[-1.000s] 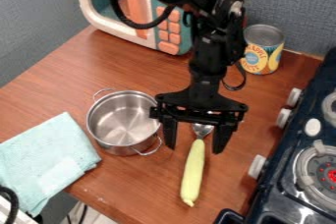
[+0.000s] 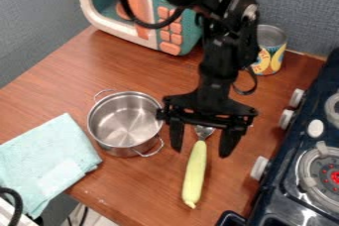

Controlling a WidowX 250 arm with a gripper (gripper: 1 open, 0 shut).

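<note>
My black gripper [image 2: 201,141] hangs open over the middle of the wooden table, its two fingers spread on either side of a metal utensil [image 2: 204,131] at the upper end of a pale yellow corn cob [image 2: 193,175]. A steel pot [image 2: 119,121] with two handles stands just left of the gripper. Whether the fingers touch the table is not clear.
A black stove [image 2: 307,146] fills the right side. A light blue cloth [image 2: 47,161] lies at the front left. A can [image 2: 265,56] and a toy microwave [image 2: 119,2] stand at the back. Bare table [image 2: 66,86] lies at the left.
The gripper and arm have shifted slightly to the right. The objects on the table look unmoved.
</note>
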